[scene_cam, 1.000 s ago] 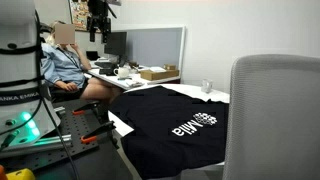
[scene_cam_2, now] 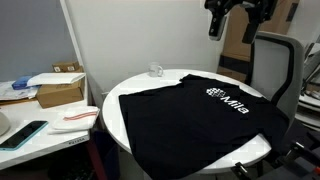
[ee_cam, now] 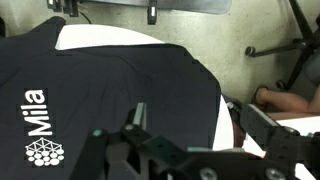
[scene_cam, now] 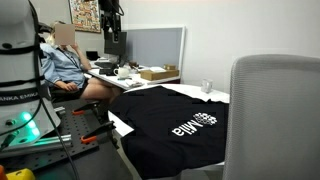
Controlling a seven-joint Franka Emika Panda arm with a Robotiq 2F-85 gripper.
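A black T-shirt (scene_cam: 165,122) lies spread on the white round table, with white "Mila" lettering and a logo on it. The shirt (scene_cam_2: 190,120) hangs past the table's front edge in exterior view 2. High above the table, my gripper (scene_cam_2: 232,46) is open, its two fingers well apart and nothing held. From the wrist, the gripper looks down over part of the shirt (ee_cam: 130,85), the lettering off to the left. Clear space separates the fingers from the cloth.
A clear cup (scene_cam_2: 155,69) stands on the table's far side. A grey chair (scene_cam: 270,115) stands close to the table. Boxes (scene_cam_2: 58,87) and a white cloth (scene_cam_2: 75,118) occupy a side desk. A person (scene_cam: 65,70) sits beyond the arm.
My gripper has shifted slightly up and to the right in exterior view 1. The shirt looks unchanged.
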